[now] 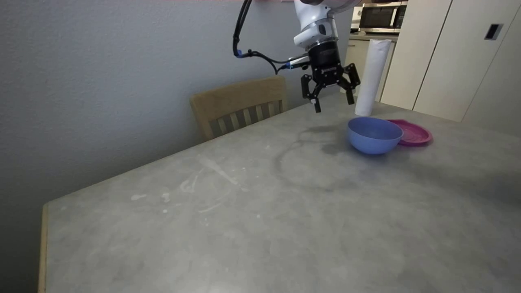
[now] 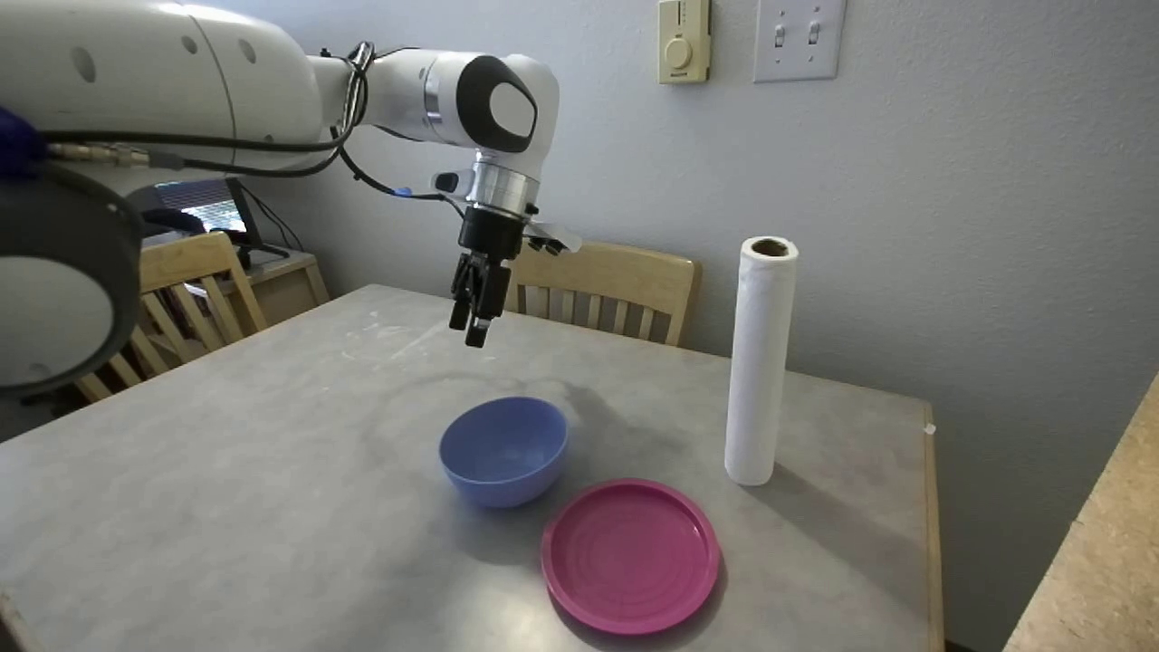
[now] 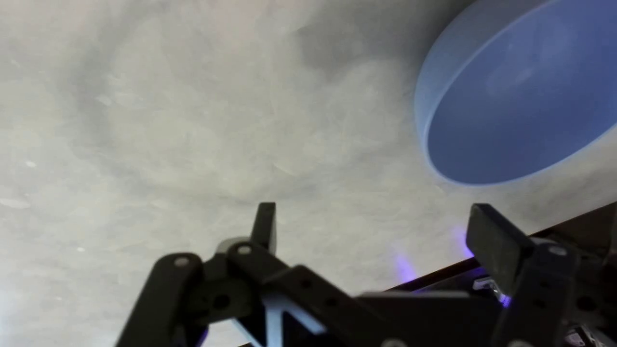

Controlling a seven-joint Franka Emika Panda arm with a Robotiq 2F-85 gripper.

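My gripper (image 1: 334, 107) hangs above the table, its two fingers spread wide with nothing between them. In the wrist view, bare table shows between the open fingers. A blue bowl (image 2: 502, 478) stands upright on the table, apart from the gripper; its inside looks empty. At the upper right of the wrist view the bowl (image 3: 520, 110) is partly cut off by the frame. Close beside it lies a round magenta plate (image 2: 630, 558), bare on top. From exterior view 1 the bowl hides part of the plate (image 1: 416, 134).
A tall white paper roll (image 2: 758, 364) stands upright near the table's far side, behind the plate. A wooden chair (image 1: 239, 105) is pushed against the table edge by the wall. Most of the grey table (image 1: 234, 234) is clear.
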